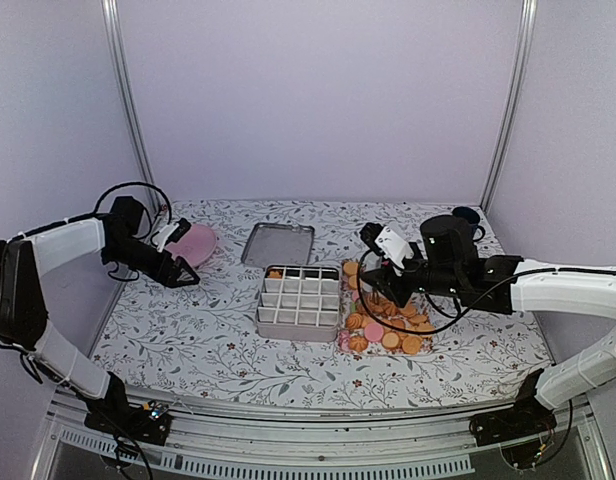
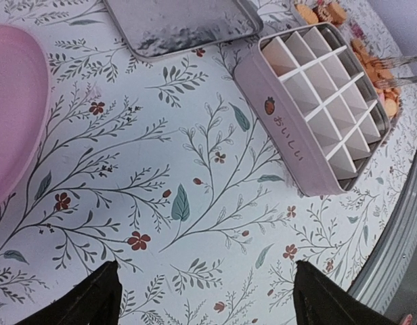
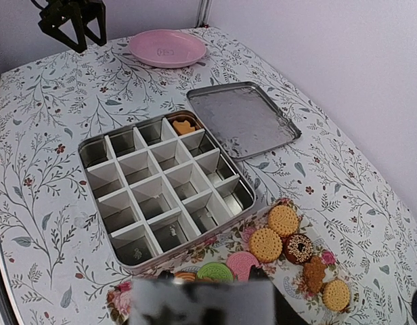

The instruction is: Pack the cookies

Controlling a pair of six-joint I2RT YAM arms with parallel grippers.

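Note:
A divided cookie tin (image 1: 297, 320) stands in the middle, with an orange cookie (image 3: 183, 127) in a back compartment and the other compartments in view empty. Right of it lies a floral tray of assorted cookies (image 1: 390, 340). My right gripper (image 1: 386, 280) hangs over those cookies, shut on metal tongs (image 2: 398, 64); the tong tips and whatever is between them are unclear. My left gripper (image 1: 178, 277) stands open over the table at the left, empty between its fingers.
The tin's metal lid (image 1: 277, 246) lies behind it. A pink plate (image 1: 194, 244) is at the back left, a dark mug (image 1: 466, 219) at the back right. The table's front left is clear.

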